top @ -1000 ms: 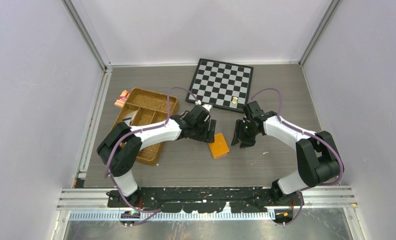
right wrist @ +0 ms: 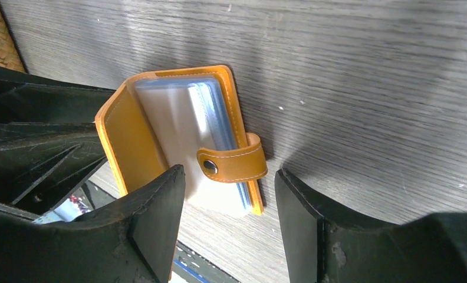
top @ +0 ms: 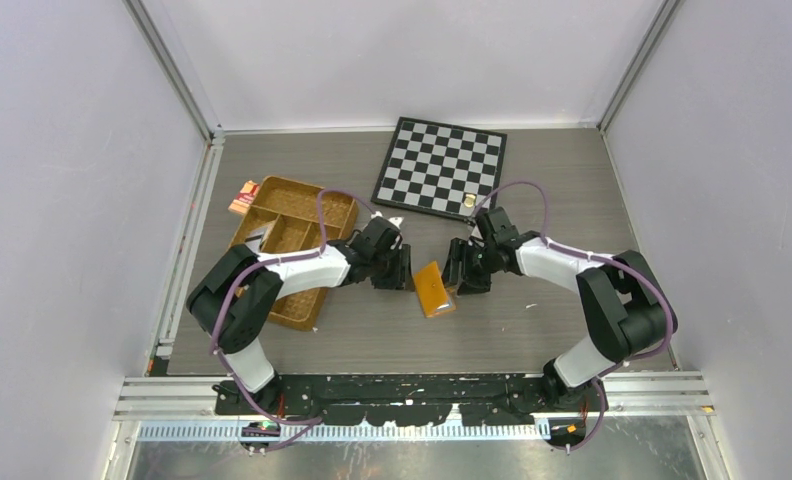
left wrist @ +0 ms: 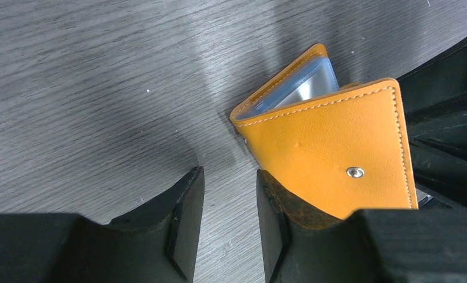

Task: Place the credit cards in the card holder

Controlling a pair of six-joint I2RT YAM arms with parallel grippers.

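The orange card holder (top: 433, 290) stands part-open on the table between my two grippers. In the right wrist view its clear sleeves (right wrist: 216, 112) and its snap strap (right wrist: 234, 165) show. My right gripper is open, with its fingertips on either side of the strap and one cover edge; no grip on them shows. My left gripper has its fingertips apart with bare table between them, one finger close beside the holder's stitched cover (left wrist: 331, 147). Whether cards sit in the sleeves I cannot tell.
A woven divided tray (top: 300, 200) stands at the left, holding a pale flat item (top: 258, 237). A red and white box (top: 243, 197) lies beside it. The chessboard (top: 442, 165) is at the back. Free table lies in front of the holder.
My left gripper has moved left, away from the holder. The right gripper has come left up to the holder. The holder's cover now stands more open.
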